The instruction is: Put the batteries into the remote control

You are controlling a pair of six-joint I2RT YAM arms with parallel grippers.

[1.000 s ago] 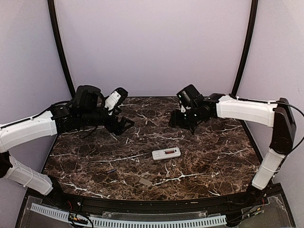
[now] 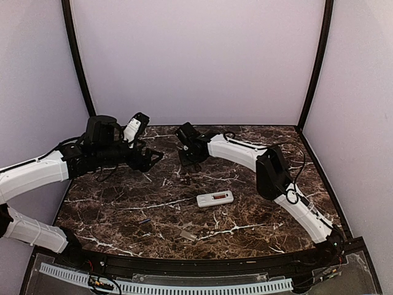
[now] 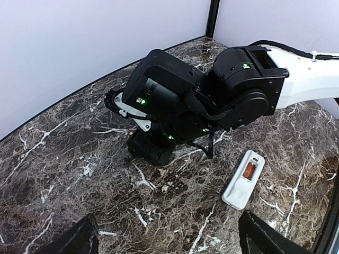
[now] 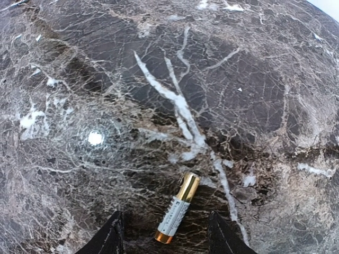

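Note:
The white remote control (image 2: 215,198) lies on the marbled table, right of centre, with a reddish-brown battery compartment (image 3: 249,170) showing. Whether that compartment holds anything is too small to tell. In the right wrist view a gold-and-silver battery (image 4: 178,207) lies on the table, slightly slanted. My right gripper is over it, open, one finger to each side with gaps between. From above, this right gripper (image 2: 191,167) is back and left of the remote. Left of it, my left gripper (image 2: 158,162) hovers open; nothing shows between its fingers.
A flat grey-brown piece (image 2: 188,235) lies near the front edge, and a small bluish item (image 2: 145,220) farther left. Both arms are close together at the back middle. Table around the remote is clear.
My right arm has swung left across the back of the table, bringing its gripper close to the left one. The left gripper has shifted slightly left. The remote has not moved.

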